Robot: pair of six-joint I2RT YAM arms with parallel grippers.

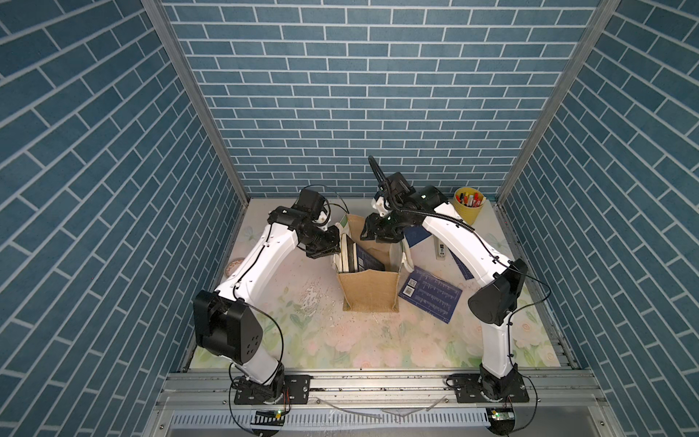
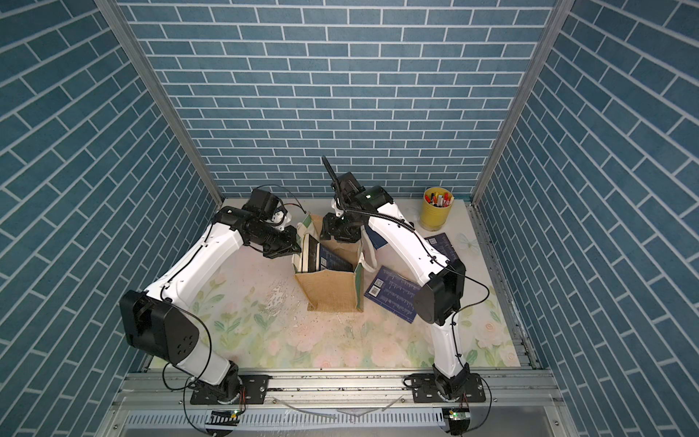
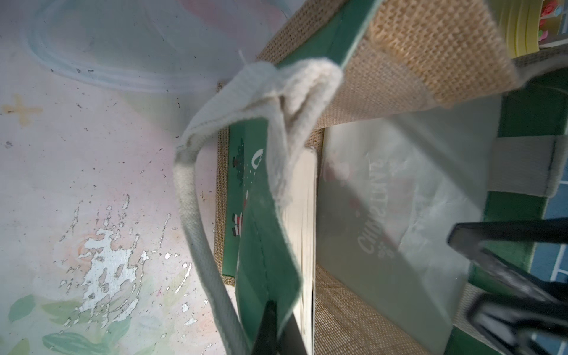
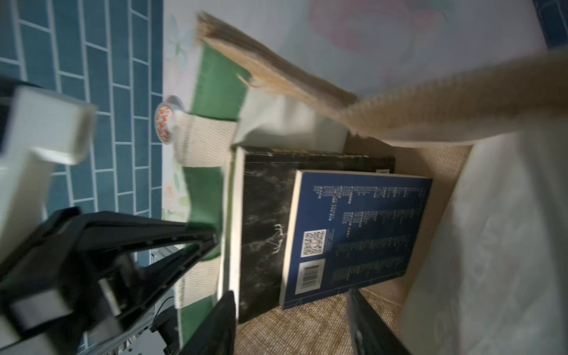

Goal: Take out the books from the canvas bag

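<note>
The tan canvas bag (image 1: 370,291) stands open mid-table, books leaning inside against its left side. My left gripper is shut at the bag's left rim, beside the white strap (image 3: 198,219) and green lining; whether anything thin is between its fingers is unclear. My right gripper is open above the bag's interior, facing a dark marbled book (image 4: 260,207) and a navy book (image 4: 355,230) with a QR code.
Navy books (image 1: 429,291) lie on the table right of the bag, near a small remote (image 1: 440,247). A yellow pen cup (image 2: 435,215) stands at the back right. The front of the table is clear.
</note>
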